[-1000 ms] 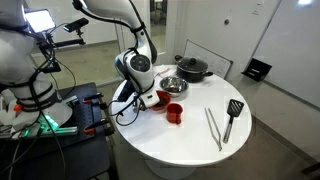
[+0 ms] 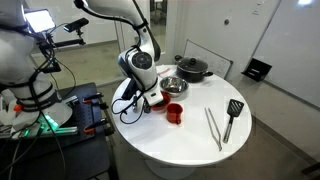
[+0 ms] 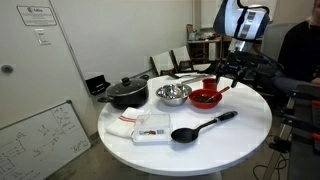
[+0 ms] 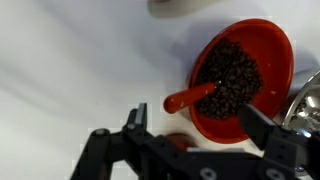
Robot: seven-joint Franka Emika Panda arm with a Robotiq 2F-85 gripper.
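Note:
A red bowl [image 4: 243, 80] of dark beans fills the right side of the wrist view. A red-handled utensil [image 4: 190, 98] lies across its rim, handle pointing out over the table; its far end is among the beans. My gripper is open above the handle, with nothing held between its fingers. In the second exterior view the bowl [image 3: 205, 103] sits on the table, the gripper [image 3: 244, 74] raised behind it. A red cup [image 2: 174, 114] stands beside the bowl and shows only partly below the gripper in the wrist view.
A metal bowl [image 3: 173, 94] and a lidded black pot [image 3: 127, 93] stand near the red bowl. A black ladle [image 3: 204, 126], a clear container [image 3: 154, 126] and a white cloth [image 3: 124, 121] lie at the front. Tongs [image 2: 213, 128] and a black spatula [image 2: 233, 117] lie farther along the table.
The arm has shifted slightly to the right in the first exterior view, toward the red bowl. The objects on the table look unmoved.

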